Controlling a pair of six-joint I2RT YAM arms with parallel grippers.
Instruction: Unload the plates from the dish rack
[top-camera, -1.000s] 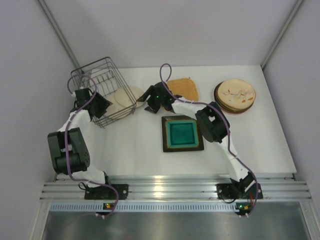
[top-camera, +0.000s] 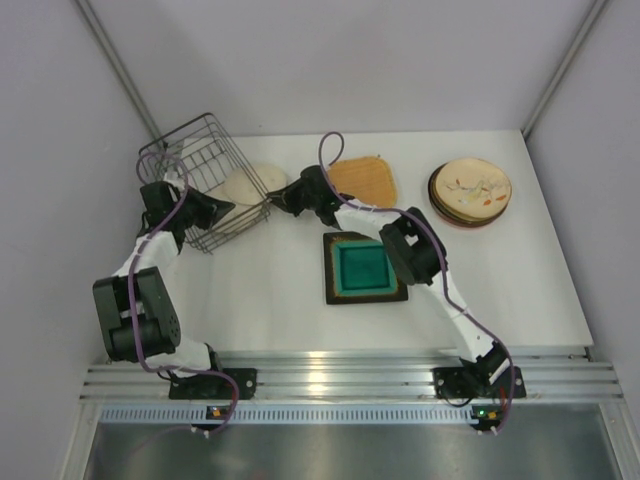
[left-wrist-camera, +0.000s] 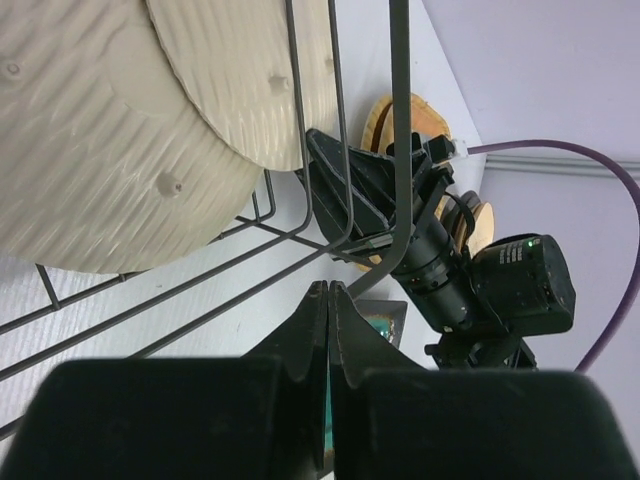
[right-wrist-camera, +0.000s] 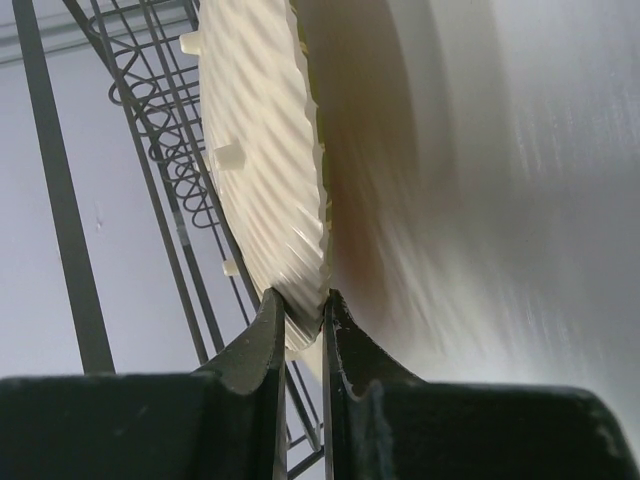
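The wire dish rack (top-camera: 200, 140) stands at the left with pale cream plates (top-camera: 245, 185) at it, seen large in the left wrist view (left-wrist-camera: 110, 160). My left gripper is shut, nothing between its fingers, at the rack's wire bars. My right gripper is shut on the edge of a cream plate (right-wrist-camera: 260, 140) at the rack's right side, beside its bars.
An orange board (top-camera: 365, 175) lies at the back middle, a stack of plates (top-camera: 475, 190) at the right, and a dark square tray with teal centre (top-camera: 365, 265) at the front middle. The table's right front is clear.
My right gripper has moved left to the rack and now grips the plate edge, where it stood open a second ago. The left arm has shifted slightly toward the front.
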